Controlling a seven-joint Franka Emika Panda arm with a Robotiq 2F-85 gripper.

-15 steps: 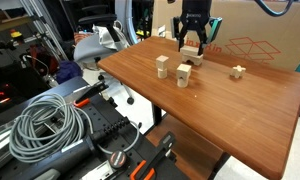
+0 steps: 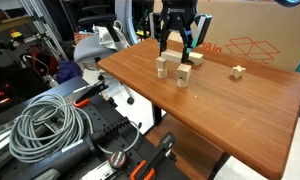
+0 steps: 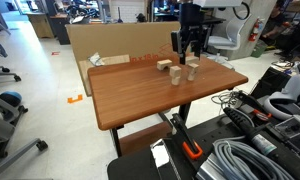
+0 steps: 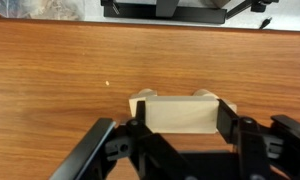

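In the wrist view, a pale rectangular wooden block (image 4: 182, 114) lies across the fingers of my gripper, which is shut on it. Parts of lighter pieces peek out from under its edges. Two pale blocks stand upright on the table, a left one (image 2: 161, 67) and a right one (image 2: 183, 76), with a small gap between. Seen from exterior view 1, my gripper (image 2: 176, 50) hangs above and slightly behind this pair. The held block is hard to make out in both exterior views.
Another pale block (image 2: 196, 60) lies behind the pair, and a small notched piece (image 2: 237, 72) sits farther right. The front and right of the brown table (image 2: 235, 115) are bare. A cardboard panel (image 2: 252, 45) stands along the back.
My gripper has moved left in exterior view 1, from over the back block to above the standing pair, carrying the pale block. The pieces on the table look unmoved.
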